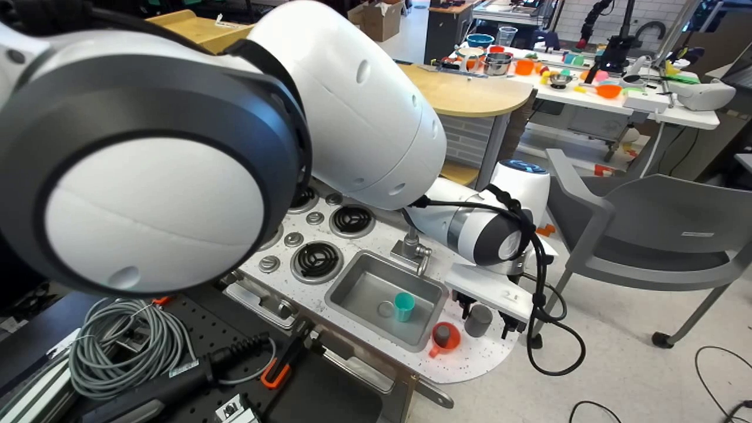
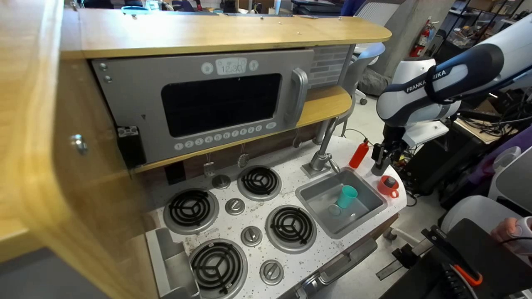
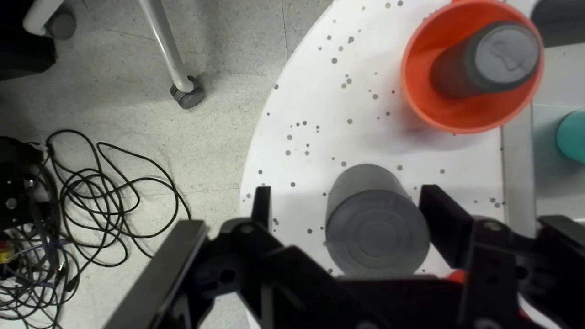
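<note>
A grey cylinder [image 3: 378, 236] stands upright on the rounded end of the white counter. My gripper is open around it in the wrist view, its right finger [image 3: 438, 214] close against the cylinder and a clear gap on the left. Whether that finger touches it I cannot tell. From the side, my gripper [image 1: 486, 316] is low over the counter at the cylinder. Beside it sits an orange-red cup [image 3: 422, 109] holding a smaller dark grey piece [image 3: 504, 55]. A red bottle [image 2: 359, 154] stands near the sink's back corner.
The metal sink [image 2: 319, 219] holds a teal cup [image 2: 347, 196] beside its small round drain. A faucet [image 2: 319, 159] rises behind it, and stove burners lie farther along. The counter's curved edge is close to my gripper, with floor beyond.
</note>
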